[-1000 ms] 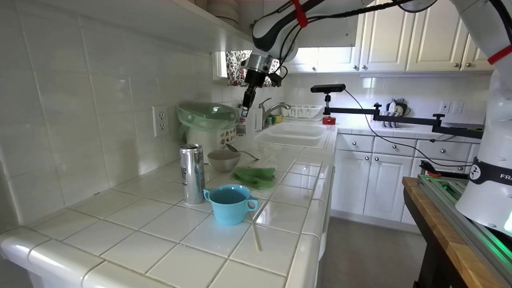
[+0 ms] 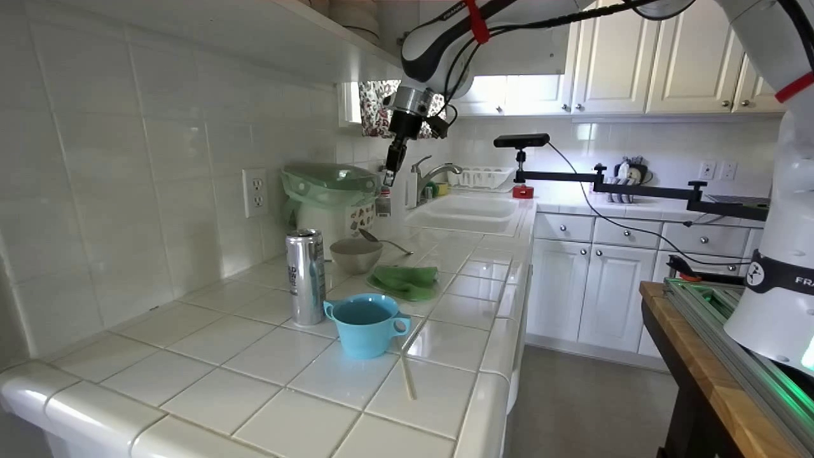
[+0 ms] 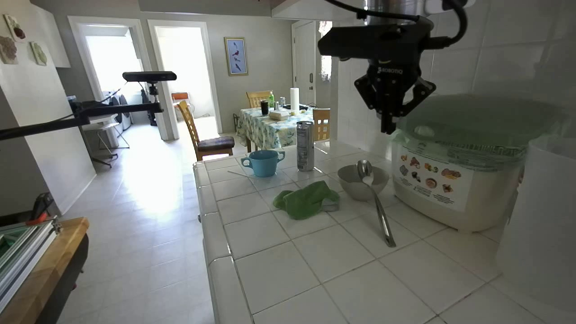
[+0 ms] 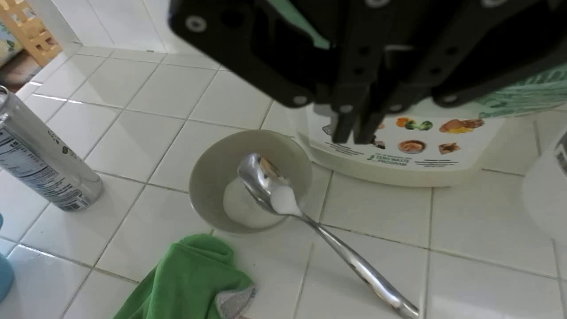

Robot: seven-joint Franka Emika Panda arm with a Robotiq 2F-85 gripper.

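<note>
My gripper hangs above the counter near the bin, well clear of the objects below. Its fingers are drawn close together, and I can make out nothing between the tips. Below it stands a grey bowl holding something white. A metal spoon leans over the bowl's rim, its handle sloping down to the tiles, with some white in its scoop. Beside the bowl lies a crumpled green cloth. A light-blue two-handled cup and an upright silver can stand farther along the counter.
A white bin with a green lid stands by the wall beside the bowl. A thin pale stick lies near the cup. Overhead runs a shelf; the sink is farther back. The counter's near corner is bare.
</note>
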